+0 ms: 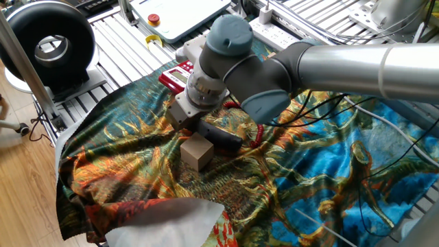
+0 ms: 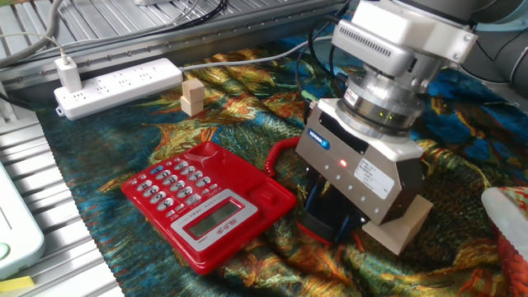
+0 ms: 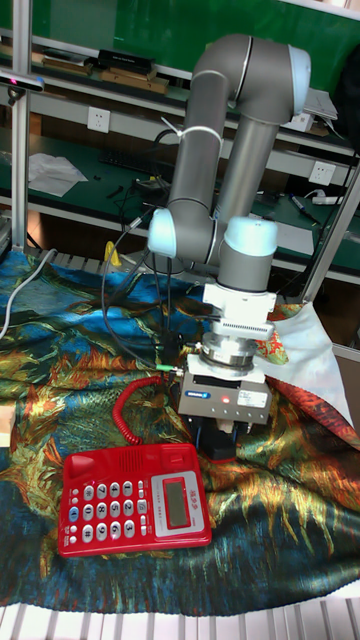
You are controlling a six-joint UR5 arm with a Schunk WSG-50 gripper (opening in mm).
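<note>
The red desk phone [image 2: 210, 202] lies on the patterned cloth, its keypad and display facing up and its cradle empty. Beside it, my gripper [image 2: 334, 216] points down with its fingers around the dark handset [image 1: 219, 136]. In exterior view 3 the handset [image 3: 218, 443] shows below the gripper body, with a reddish lower edge. The coiled red cord [image 3: 125, 414] runs from phone to handset. Much of the grip is hidden by the gripper body, but the handset shifts together with the gripper. Whether it clears the cloth is hard to tell.
A cardboard-coloured box [image 1: 197, 152] sits close beside the handset and gripper. Two small wooden blocks [image 2: 192, 97] stand near the white power strip [image 2: 120, 87]. A pale folded-over cloth corner [image 1: 168, 223] lies at the front. The cloth left of the box is free.
</note>
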